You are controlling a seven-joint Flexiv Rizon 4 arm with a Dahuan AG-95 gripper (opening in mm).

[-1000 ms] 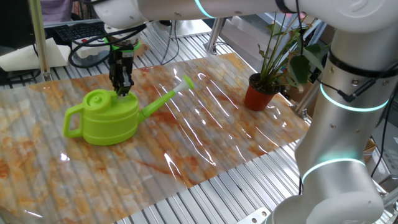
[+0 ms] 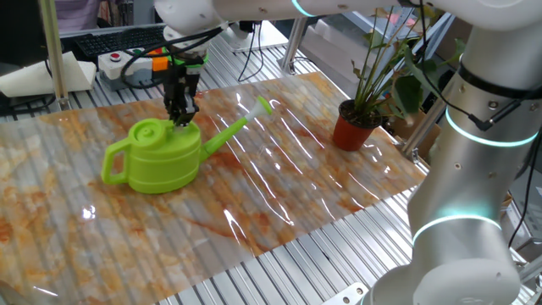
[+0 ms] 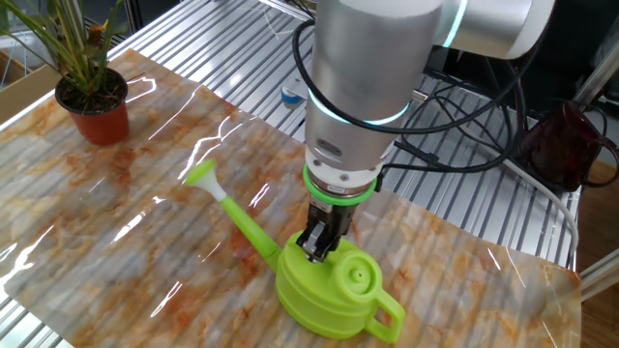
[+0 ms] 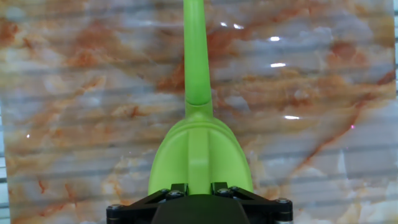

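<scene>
The lime-green watering can [image 2: 157,165] is upright over the marbled sheet, its spout slanting up toward the plant and its loop handle at the opposite end. My gripper [image 2: 180,123] points down at the can's top, beside the round cap. In the wrist view the fingers [image 4: 179,188] stand on either side of the raised rib on the can's [image 4: 168,162] top, shut on it. Exterior view 2 shows the gripper [image 3: 314,253] at the same spot, between spout and cap. Whether the can's base touches the sheet I cannot tell.
A plant in a brown-red pot [image 2: 352,127] stands at the sheet's edge, on the spout's side. The marbled sheet [image 2: 279,186] between can and pot is clear. A dark red pitcher [image 3: 561,145] and cables are off to the side. A control box [image 2: 127,68] sits behind.
Gripper and watering can have moved together to the right, toward the plant, and slightly up in exterior view 1. The pot has stayed in place.
</scene>
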